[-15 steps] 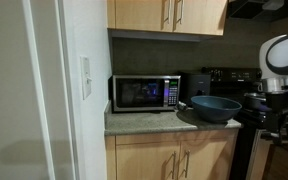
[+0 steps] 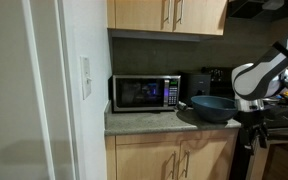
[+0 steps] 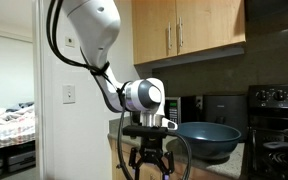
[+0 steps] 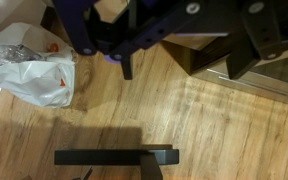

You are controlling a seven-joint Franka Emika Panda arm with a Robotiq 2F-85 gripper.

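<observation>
My gripper [image 2: 252,138] hangs in front of the counter's right end, pointing down, below the level of the dark blue basin [image 2: 214,107]. In the second exterior view the gripper [image 3: 152,160] is low in front of the counter, with the basin [image 3: 206,139] behind it to the right. Its dark fingers [image 4: 126,66] stand apart at the top of the wrist view, so the gripper is open. Between them I see no held object, only floor and part of a cabinet or appliance front beyond.
A microwave [image 2: 146,93] stands on the grey counter [image 2: 149,122], above wooden cabinet doors [image 2: 144,160]. A black stove [image 3: 277,120] is at the right. Below the arm are wood flooring [image 4: 199,130], a white plastic bag [image 4: 29,78] and a black bar [image 4: 114,157].
Over the last second my arm has swung left in the first exterior view, from the right edge to beside the basin. The basin and microwave have stayed put.
</observation>
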